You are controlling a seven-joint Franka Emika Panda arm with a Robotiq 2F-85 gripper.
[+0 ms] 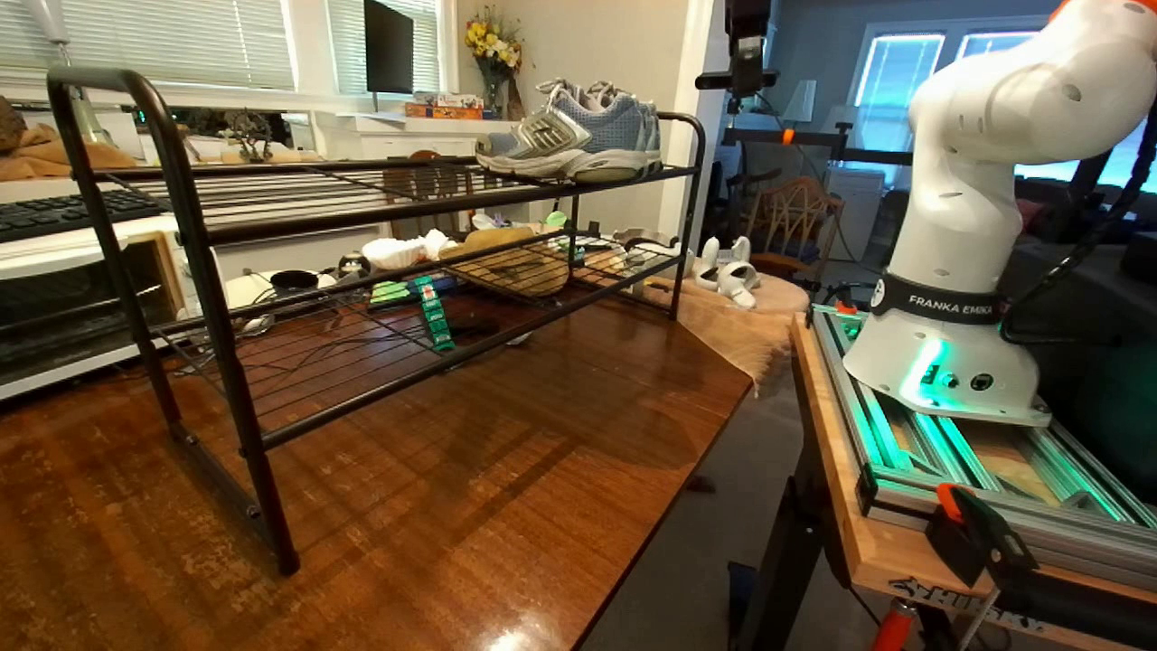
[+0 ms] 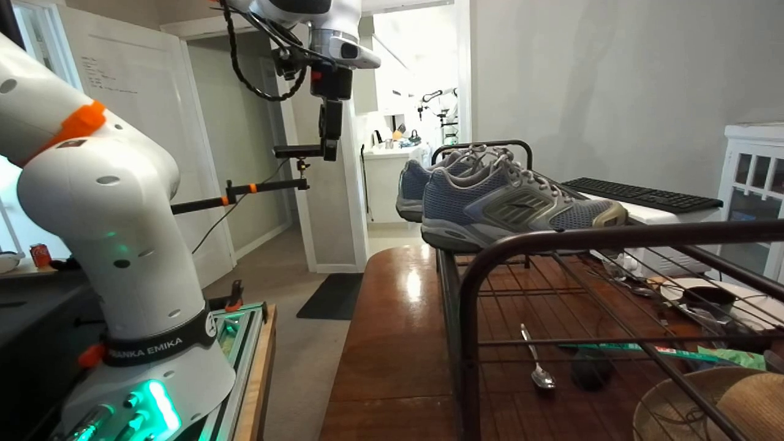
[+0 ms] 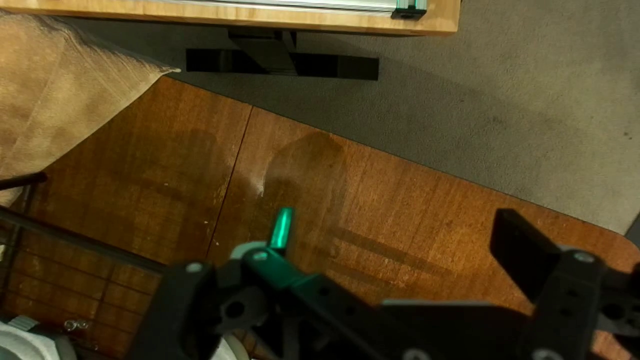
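My gripper (image 2: 331,136) hangs high, pointing down, to the left of the shoe rack in exterior view 2, well apart from it. Its fingers stand open, and nothing shows between the dark fingers in the wrist view. A pair of grey-blue running shoes (image 1: 580,136) sits side by side on the top shelf of the dark metal rack (image 1: 434,206), at the end farther from exterior view 1. In exterior view 2 the nearer shoe (image 2: 507,202) partly hides the other. Only pale parts at the bottom edge of the wrist view may belong to the shoes; I cannot tell.
The wooden table (image 1: 466,488) is bare in front of the rack. Under the rack lie a spoon (image 2: 538,364), a green strip (image 1: 433,315) and a straw hat (image 2: 750,411). A tan cloth (image 3: 78,78) covers one table corner. A floor gap separates table and robot bench.
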